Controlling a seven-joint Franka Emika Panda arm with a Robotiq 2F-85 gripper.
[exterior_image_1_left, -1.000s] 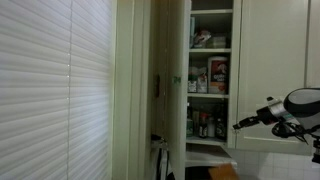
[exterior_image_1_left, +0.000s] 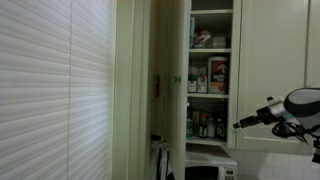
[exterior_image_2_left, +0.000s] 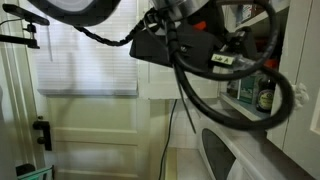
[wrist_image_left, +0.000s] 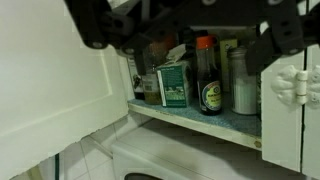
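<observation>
My gripper stands open at the top of the wrist view, its dark fingers apart and nothing held between them. Beyond it, on the lowest cabinet shelf (wrist_image_left: 235, 124), are a dark bottle with a red cap (wrist_image_left: 208, 78), a green and white box (wrist_image_left: 174, 85) and a clear jar with a pale lid (wrist_image_left: 244, 82). In exterior view 1 the gripper (exterior_image_1_left: 238, 125) is at the right of the open shelves, in front of a closed cabinet door (exterior_image_1_left: 275, 65). Its fingers are too small there to judge.
An open cabinet door (wrist_image_left: 60, 65) fills the wrist view's left side; a hinged door edge (wrist_image_left: 288, 100) borders the right. Under the shelf is a white microwave (exterior_image_1_left: 228, 158). Cans and packets (exterior_image_1_left: 217, 70) fill higher shelves. Window blinds (exterior_image_1_left: 55, 90) cover the left.
An orange-brown shape at the bottom, under the cabinet, has gone from view. The white microwave front shows there now. My arm appears still.
</observation>
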